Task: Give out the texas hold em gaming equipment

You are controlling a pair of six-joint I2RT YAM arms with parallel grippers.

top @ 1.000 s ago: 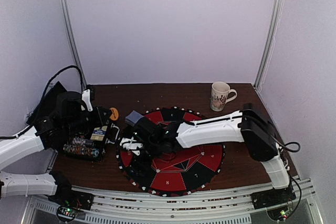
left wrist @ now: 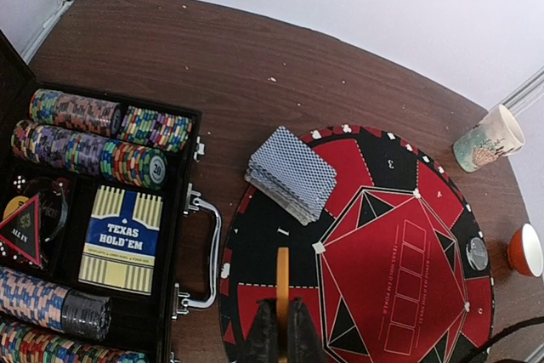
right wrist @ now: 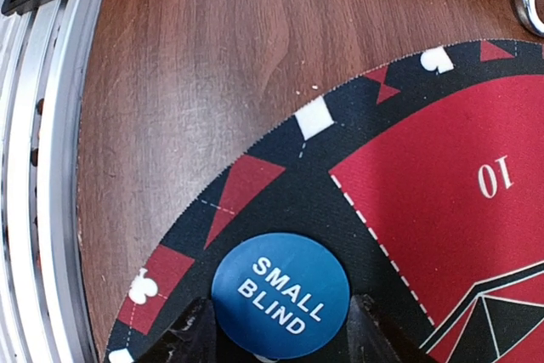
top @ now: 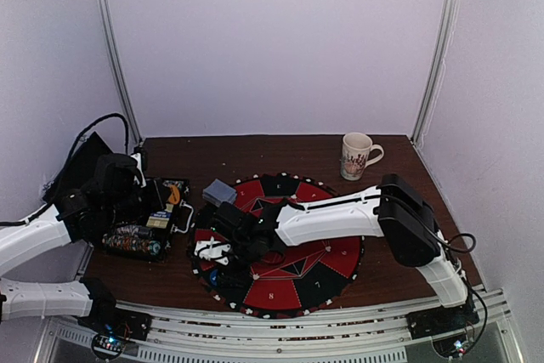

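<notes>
A blue SMALL BLIND button (right wrist: 280, 293) lies on the felt mat (right wrist: 442, 150) at its black rim segment, right between the fingertips of my part-open right gripper. In the top view that gripper (top: 223, 265) is over the mat's near left. My left gripper is shut, with a thin orange piece upright between its fingers, above the area by the open chip case (left wrist: 127, 159), which holds chips and a Texas Hold'em card box (left wrist: 121, 240). A deck of cards (left wrist: 291, 172) lies on the mat's back left edge.
A mug (top: 354, 156) stands at the back right of the table (top: 280, 148). A small orange bowl (left wrist: 526, 252) shows beyond the mat, and a clear round disc (left wrist: 477, 254) lies on it. Bare tabletop lies behind the case.
Since a second ago the left arm has drawn slightly left and down, with the orange piece. The right arm has shifted slightly at the mat's near left.
</notes>
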